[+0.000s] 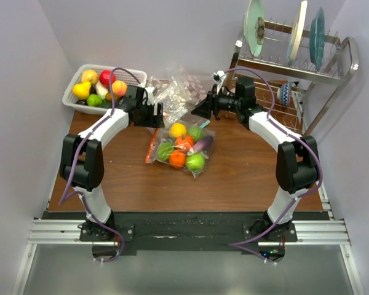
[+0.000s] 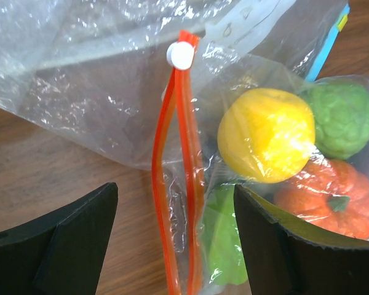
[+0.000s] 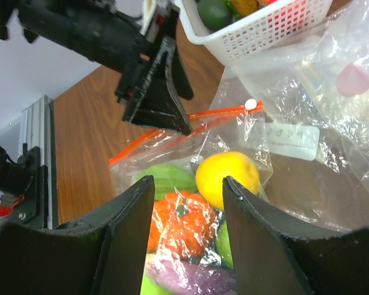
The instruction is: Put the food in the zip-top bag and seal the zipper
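Observation:
A clear zip-top bag (image 1: 195, 174) lies on the table, holding a yellow fruit (image 2: 267, 135), orange pumpkins (image 3: 183, 222), a purple eggplant (image 1: 203, 144) and green produce (image 2: 222, 233). Its orange zipper (image 2: 190, 147) runs along the left edge, with the white slider (image 2: 181, 55) at the far end. Toward the near end, the two orange strips look apart. My left gripper (image 1: 155, 117) is open over the zipper, touching nothing that I can see. My right gripper hovers above the bag's far side, its fingers parted and nothing between them.
A white basket of produce stands at the back left. Other clear plastic bags (image 1: 178, 92) lie behind the filled one. A metal dish rack (image 1: 323, 77) with plates occupies the back right. The front of the table is bare.

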